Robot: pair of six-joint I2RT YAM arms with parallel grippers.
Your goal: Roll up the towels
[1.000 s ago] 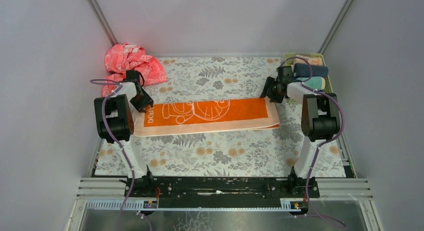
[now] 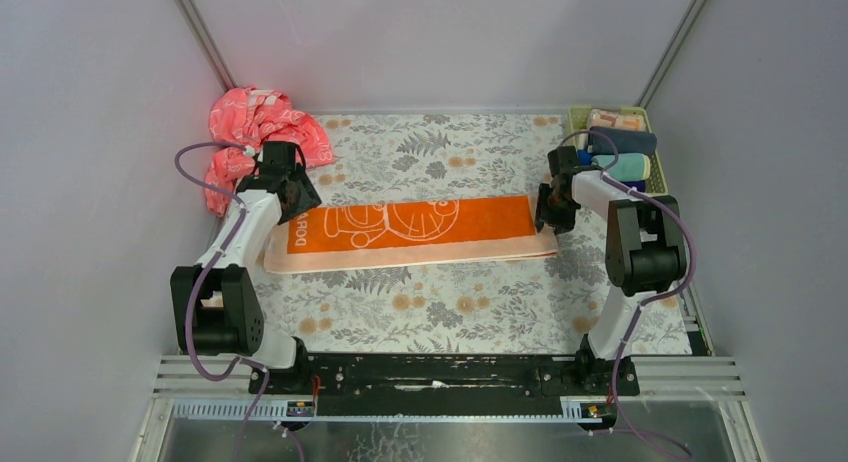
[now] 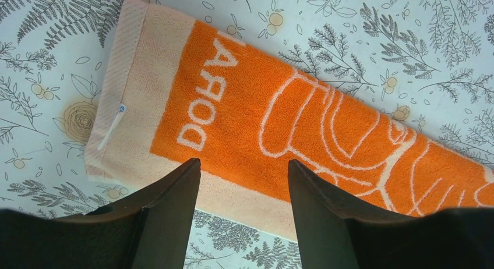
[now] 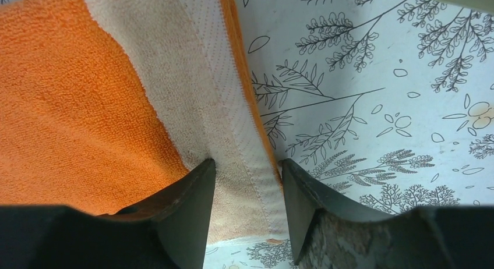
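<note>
An orange towel with a peach border (image 2: 420,228) lies folded into a long flat strip across the table. In the left wrist view its lettered end (image 3: 215,100) lies flat, with a tag on the pale hem. My left gripper is partly open above that end, nothing between its fingers. At the strip's other end, my right gripper is partly open with its fingers (image 4: 195,190) on either side of the pale hem (image 4: 233,106). One finger is over the border and the other is at the outer edge. Whether they touch the cloth is hard to tell.
A crumpled pink-red towel (image 2: 262,122) is heaped at the back left. At the back right stands a green basket (image 2: 657,177) holding several rolled towels (image 2: 625,142). The patterned table is clear in front of the strip.
The left gripper moved from the strip's left end to above it. The right gripper has shifted forward along the strip's right end. The strip looks unmoved.
</note>
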